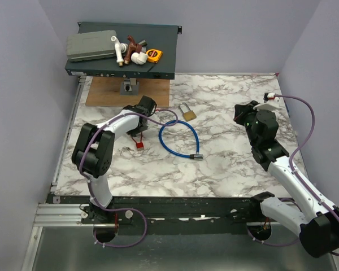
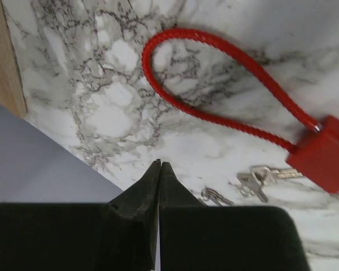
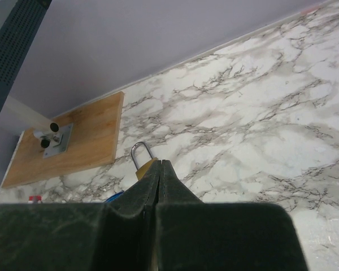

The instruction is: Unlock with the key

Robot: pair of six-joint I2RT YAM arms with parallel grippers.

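A red cable padlock (image 2: pixel 326 155) (image 1: pixel 140 145) lies on the marble table with keys (image 2: pixel 254 182) beside it, plus more small metal pieces partly hidden by the gripper. My left gripper hangs shut above these, nothing seen between its fingers. A brass padlock (image 1: pixel 189 115) with a long shackle sits behind a blue cable lock (image 1: pixel 195 138), whose barrel end faces front right. My right gripper is shut, raised at the table's right side, with nothing seen between its fingers.
A wooden board (image 1: pixel 101 96) lies at the back left under a dark raised shelf (image 1: pixel 93 68) holding a case, tools and fittings. The right of the marble surface is mostly clear. Walls bound the back and sides.
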